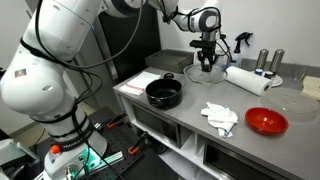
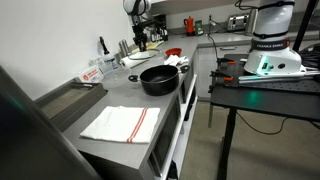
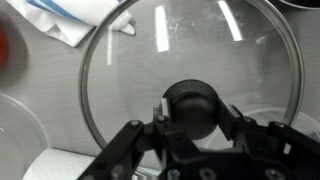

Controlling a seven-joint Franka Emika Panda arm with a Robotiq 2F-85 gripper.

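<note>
A clear glass lid with a metal rim [image 3: 88,65] fills much of the wrist view, its black round knob [image 3: 190,108] near the middle. My gripper is shut on that knob, with a finger at either side. In exterior view 1 the gripper [image 1: 207,67] is at the far part of the counter, with the lid [image 1: 205,76] below it. The black pot [image 1: 164,93] stands uncovered, nearer the camera and to the left of the lid. Glare and transparency make the lid's exact height over the counter hard to tell.
A white cloth [image 1: 221,117] and a red bowl [image 1: 266,121] lie to the right. A white paper roll [image 1: 247,80] and a clear container [image 1: 290,100] sit farther back. A striped towel [image 2: 121,122] lies in front of the pot in exterior view 2.
</note>
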